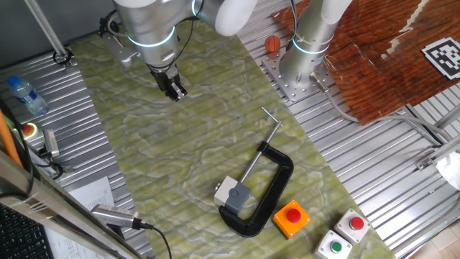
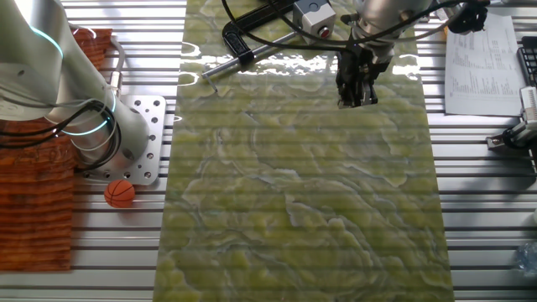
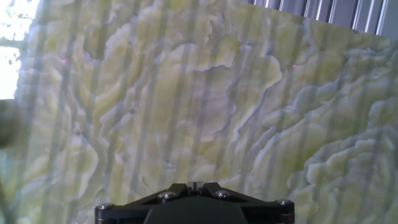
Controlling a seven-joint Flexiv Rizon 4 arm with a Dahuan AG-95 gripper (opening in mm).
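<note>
Over the green marbled board, my black gripper hangs in the upper left part of exterior view 1. In exterior view 2 the gripper is at the top, right of centre. The wrist view has its fingertips meeting at the bottom middle, so the gripper is shut, with nothing showing between them. Only the bare board appears beyond the fingers. A black C-clamp with a grey-and-white box at its jaw lies well away from the gripper.
Near the clamp sit an orange box with a red button, a red-button box and a green-button box. A small basketball rests beside the arm base. A bottle stands off the board. Much of the board is clear.
</note>
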